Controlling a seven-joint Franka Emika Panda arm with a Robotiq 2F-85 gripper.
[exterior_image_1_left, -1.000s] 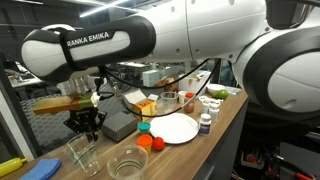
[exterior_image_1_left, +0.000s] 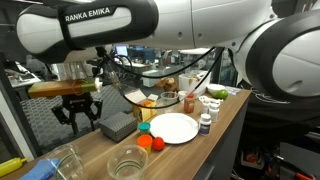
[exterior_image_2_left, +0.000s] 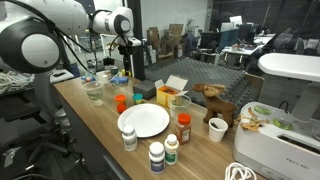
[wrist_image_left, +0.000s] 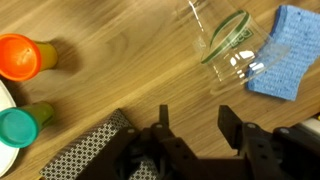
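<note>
High over the left end of the table, my gripper (exterior_image_1_left: 83, 122) points down with its fingers apart and nothing between them. In the wrist view, the gripper shows bare wood in the gap. A clear container (wrist_image_left: 222, 40) lies beyond the fingertips there, with a green strip (wrist_image_left: 231, 33) visible in or through it. The same clear container (exterior_image_1_left: 72, 163) appears below and left of the gripper in exterior view 1. An orange cup (wrist_image_left: 20, 57) and a teal cup (wrist_image_left: 18, 127) stand at the wrist view's left.
A second clear container (exterior_image_1_left: 127, 162) stands near the front edge. The grey speckled block (exterior_image_1_left: 117, 126) is behind. A white plate (exterior_image_1_left: 175, 127) and several bottles lie to the right. A blue cloth (wrist_image_left: 292, 52) is beside the first container.
My gripper has risen and shifted left, away from the clear container. That container appears slightly farther left and lower in exterior view 1. The other table objects look unmoved.
</note>
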